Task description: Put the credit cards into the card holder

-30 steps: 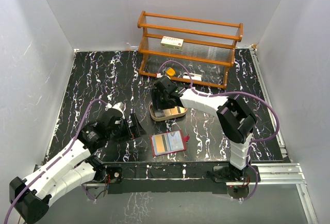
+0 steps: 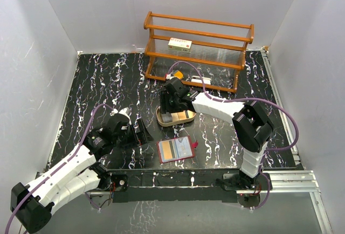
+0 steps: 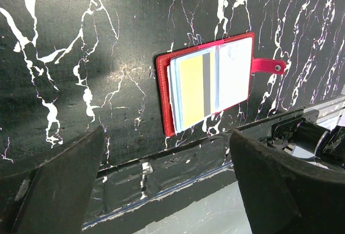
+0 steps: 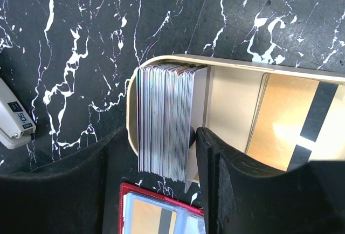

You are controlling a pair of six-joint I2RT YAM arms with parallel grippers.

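Observation:
A stack of cards [image 4: 164, 118] stands on edge in the left end of a cream oval tray [image 4: 232, 99]; flat cards [image 4: 280, 112] lie beside it. My right gripper is over the stack, fingers part open, the right fingertip at the stack's rightmost card, whose lower end sticks out a little. The red card holder [image 3: 166, 94] lies open near the front edge, with cards in its sleeves [image 3: 194, 88]. My left gripper stands open left of the holder, empty.
A wooden rack [image 2: 197, 61] with a white box [image 2: 179, 44] stands at the back. The marble table is clear at the left. A white device [image 4: 13, 121] lies beyond the tray.
My right arm has moved slightly toward the right and front over the tray. The left arm and the holder look unchanged.

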